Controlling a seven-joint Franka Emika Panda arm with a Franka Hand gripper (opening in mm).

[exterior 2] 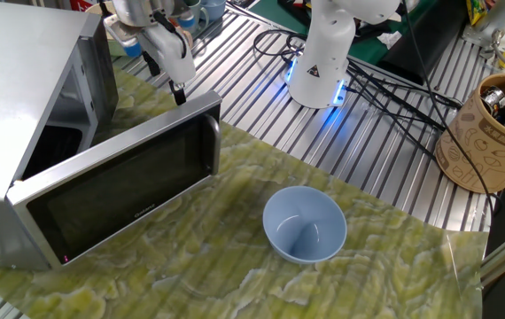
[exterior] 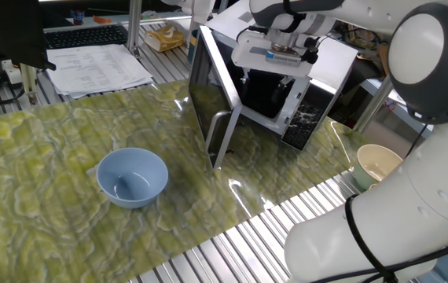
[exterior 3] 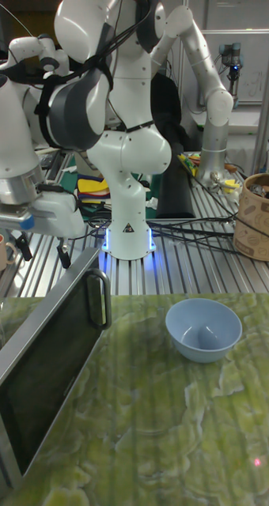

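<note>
A silver microwave (exterior 2: 31,53) stands with its dark-windowed door (exterior: 215,102) swung wide; the door's curved handle (exterior 3: 103,300) is at its free edge. My gripper (exterior 3: 45,254) hangs on the inner side of the door, in front of the microwave's opening. Its two dark fingers (exterior 3: 65,255) are spread apart, with nothing visible between them. In view 2 the gripper (exterior 2: 166,81) appears just behind the door's top edge; whether it touches the door cannot be told. A light blue bowl (exterior: 132,178) sits upright on the green marbled mat, apart from the door, and looks empty.
The mat (exterior: 43,228) is clear around the bowl. A pale green bowl (exterior: 376,163) stands near my arm's base. A brown utensil bucket (exterior 2: 483,142) and loose cables occupy the slatted table. Papers (exterior: 98,69) lie beyond the mat.
</note>
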